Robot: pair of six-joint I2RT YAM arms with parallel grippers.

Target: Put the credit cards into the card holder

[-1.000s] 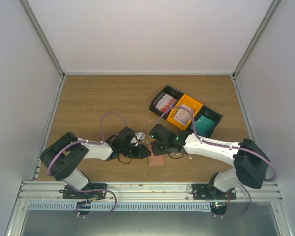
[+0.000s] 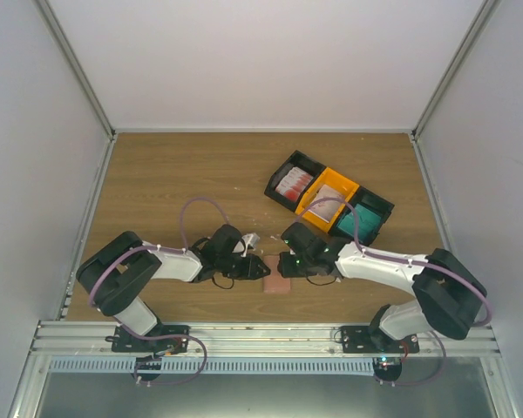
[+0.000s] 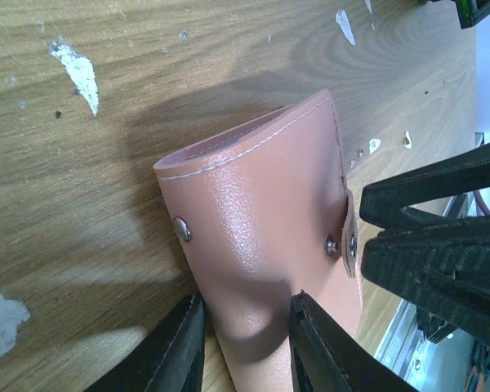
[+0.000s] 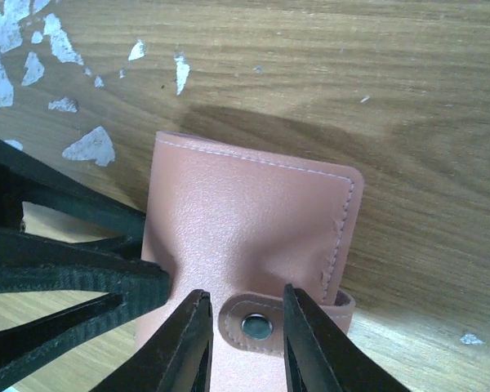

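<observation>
The pink leather card holder point(image 2: 277, 285) lies on the wooden table between my two hands. In the left wrist view, the card holder point(image 3: 253, 212) bulges at its upper edge, leaving a narrow slit; no card shows in it. My left gripper is part open, its fingertips apart over the holder's left side. In the right wrist view, the snap tab point(image 4: 256, 327) of the holder appears between the parted fingertips of my right gripper. Whether any fingertip touches the leather is unclear. Credit cards point(image 2: 294, 184) in red and white lie in the left bin.
Three joined bins stand at the back right: a black bin point(image 2: 270, 191), an orange bin point(image 2: 352, 185) with whitish cards and another black bin point(image 2: 384, 202) with teal cards. The table's left and back areas are otherwise clear. Both grippers are close together.
My right gripper has moved slightly right and toward the front edge, over the holder's right side. The left arm has barely shifted. The bins stay where they were.
</observation>
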